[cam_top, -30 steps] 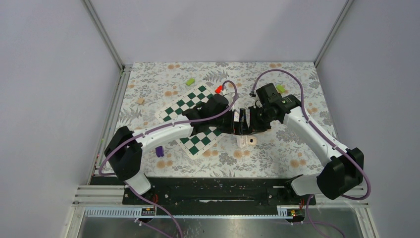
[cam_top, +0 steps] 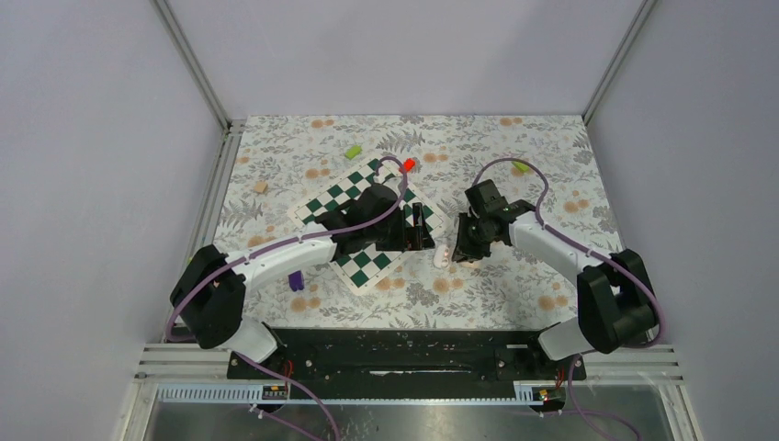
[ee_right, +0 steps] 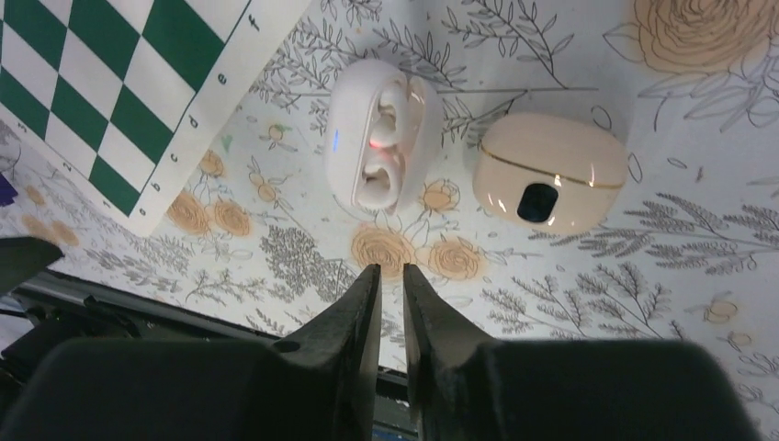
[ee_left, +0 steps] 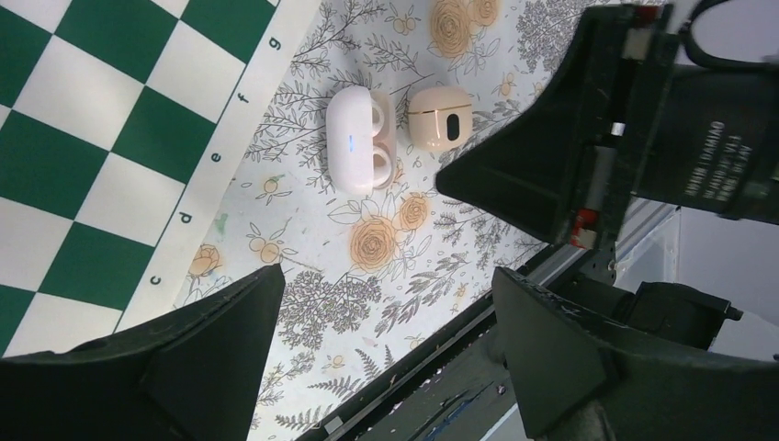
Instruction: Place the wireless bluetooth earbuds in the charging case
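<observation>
The white charging case point(ee_right: 360, 138) lies on the patterned cloth, its lid raised. Two white earbuds point(ee_left: 378, 165) show as rounded shapes in its slots; how deep they sit cannot be told. A small red glow appears between them in the right wrist view. My left gripper is open above the cloth, fingers wide apart and empty, left of the case in the top view. The right gripper is open by a narrow gap, nothing between its fingertips. In the top view it hovers over the case's right side.
A closed peach-coloured case point(ee_right: 551, 175) with a dark oval spot lies beside the white case. The green-and-white checkered board point(ee_left: 92, 138) is on the other side. A purple block point(cam_top: 296, 281) lies left of the board. Front cloth is mostly clear.
My left gripper has drawn back leftward from the case. The right gripper has moved toward the table front, now partly covering the peach-coloured case in the top view.
</observation>
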